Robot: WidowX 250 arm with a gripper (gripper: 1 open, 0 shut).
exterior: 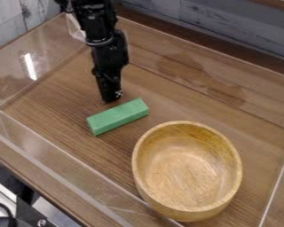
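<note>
The black gripper (113, 93) reaches down from the top of the camera view to the left-center of the wooden table, just above a green block (118, 116). The block lies flat and tilted diagonally, apart from the fingertips. A large pale wooden bowl (186, 168) stands at the lower right. Whether anything small is between the fingertips is too small to tell, as is how far apart they are.
The wooden table (227, 89) is clear on the upper right and on the left beside the gripper. Clear plastic or metal edging runs along the left side, and dark cables lie at the lower left corner.
</note>
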